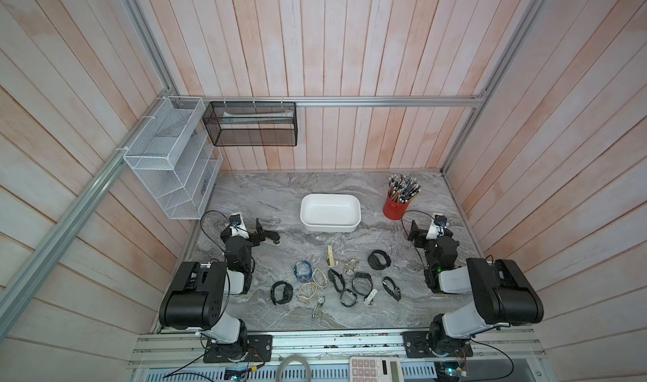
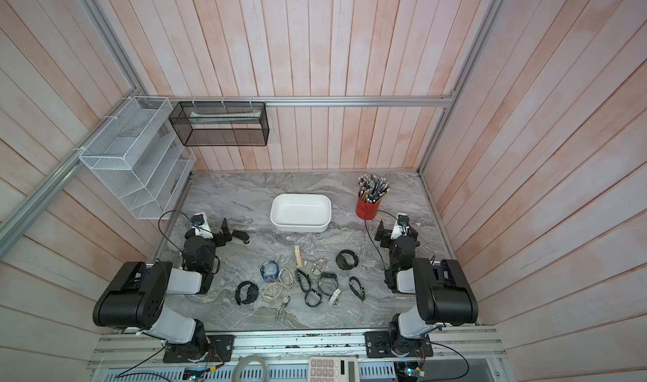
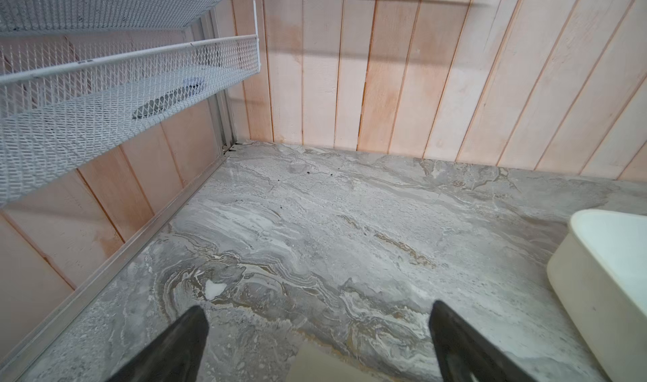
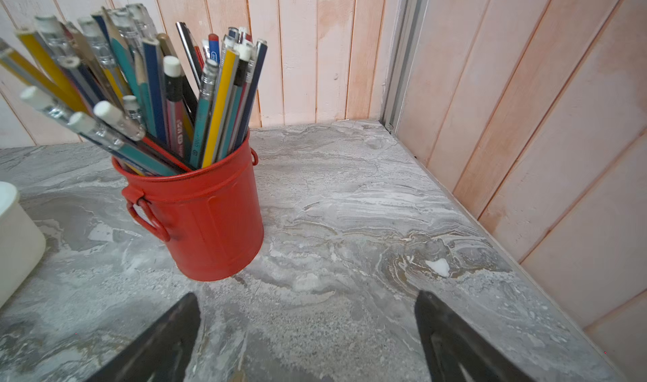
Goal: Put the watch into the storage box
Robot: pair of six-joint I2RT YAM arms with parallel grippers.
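Observation:
Several watches and straps lie loose on the marble table between the arms, among them a black watch (image 1: 379,259), a blue one (image 1: 302,270) and a silver one (image 2: 282,306). Behind them stands an empty white box (image 1: 330,210), its near side also at the right of the left wrist view. My left gripper is open at the table's left, with nothing between its fingers. My right gripper is open at the right, before the red pencil pot (image 4: 214,227), holding nothing.
A white mesh shelf (image 2: 134,173) hangs on the left wall and a black wire basket (image 1: 250,132) on the back rail. Bare table (image 3: 337,220) lies left of the box and right of the pot. A calculator (image 1: 374,370) sits beyond the front edge.

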